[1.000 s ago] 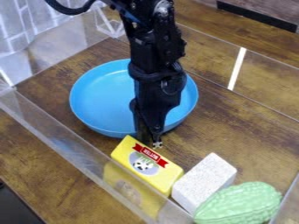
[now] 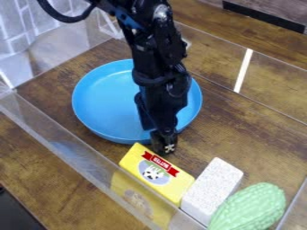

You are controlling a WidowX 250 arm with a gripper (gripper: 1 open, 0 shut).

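Observation:
The black gripper [image 2: 161,135] hangs low over the front right part of a blue plastic bowl [image 2: 99,99], open, its tips near the rim. Just in front of it lie a yellow butter box [image 2: 156,180] with a red label, a white block [image 2: 214,190] and a pale green ribbed object [image 2: 247,207]. Whether anything is behind the gripper's body in the bowl is hidden.
A wooden table [image 2: 246,117] surrounds the bowl, with free room to the right and left. A transparent rim or panel runs along the lower left, and a white tape strip marks the upper right.
The gripper has shifted slightly, sitting a little lower on screen than a moment ago. The bowl looks essentially in the same place, but the objects in front have shifted slightly toward the front right.

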